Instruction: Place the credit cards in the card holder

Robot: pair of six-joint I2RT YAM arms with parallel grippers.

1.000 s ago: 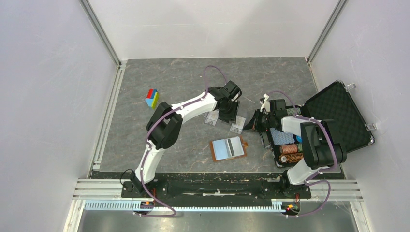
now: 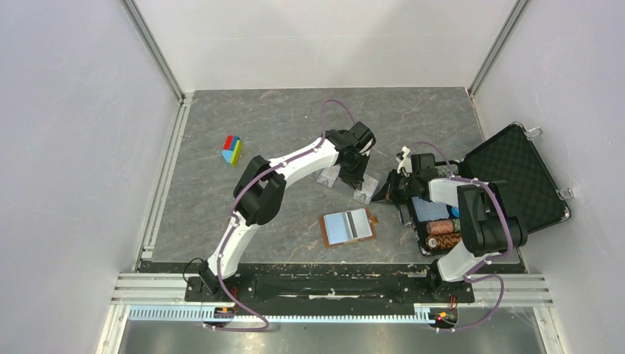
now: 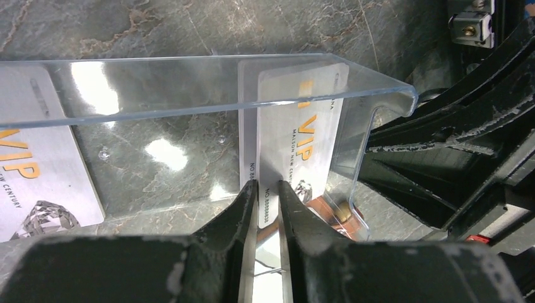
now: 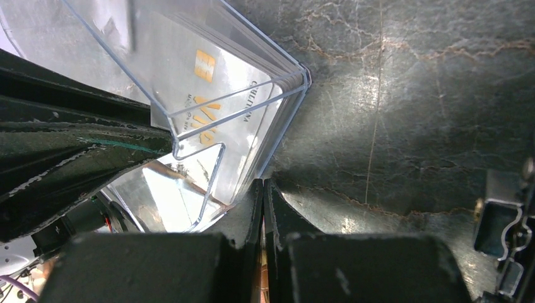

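Note:
The clear card holder (image 2: 366, 189) lies on the table, white VIP cards at both ends. In the left wrist view, one card group (image 3: 38, 170) sits at the left end. At the right end, one card (image 3: 303, 126) overlaps another lying slightly left. My left gripper is over the holder, fingers slightly apart; the right-end card's lower edge shows in the gap, with no clear grip on it. My right gripper is shut beside the holder's right end, nothing showing between its fingers. A stack of cards (image 4: 214, 82) shows through the clear wall.
A clipboard (image 2: 324, 232) with papers lies in front of the holder. An open black case (image 2: 441, 226) with several items is under the right arm. Coloured blocks (image 2: 232, 149) stand at the left. The back of the table is clear.
The left gripper has shifted slightly right, and the card holder has slid a little the same way. The right arm is nearly still.

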